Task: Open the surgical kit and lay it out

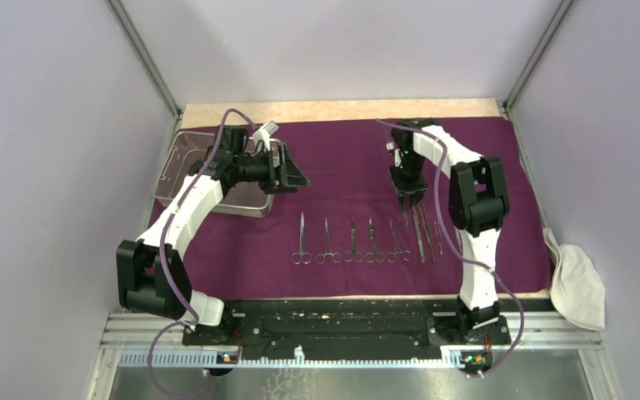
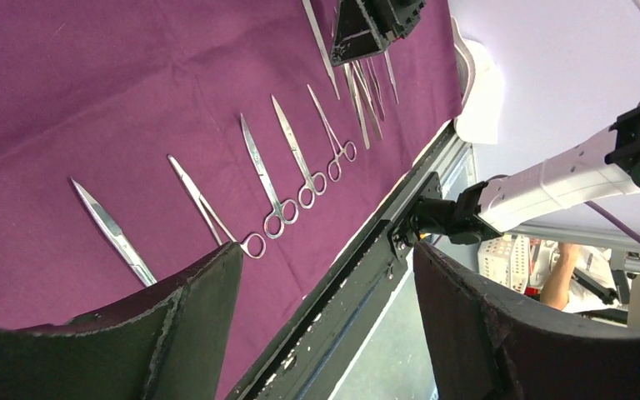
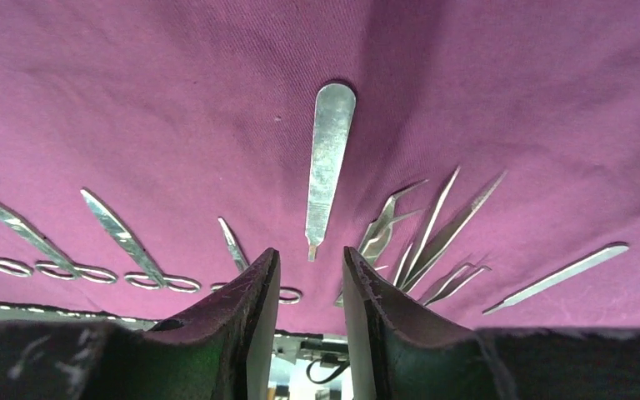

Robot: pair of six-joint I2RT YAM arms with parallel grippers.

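A row of scissors and clamps (image 1: 352,254) lies on the purple cloth (image 1: 342,158), with tweezers and slim tools (image 1: 421,242) to their right. My left gripper (image 1: 292,175) hangs over the right side of the steel tray; in the left wrist view its fingers stand apart, empty. My right gripper (image 1: 408,196) is above the slim tools. In the right wrist view a flat metal handle (image 3: 330,158) lies on the cloth beyond the open fingertips (image 3: 267,267), with several tweezers (image 3: 450,233) to its right.
The steel tray (image 1: 167,179) stands at the left, partly under my left arm. A white cloth (image 1: 577,292) lies off the right edge. The back middle of the purple cloth is clear.
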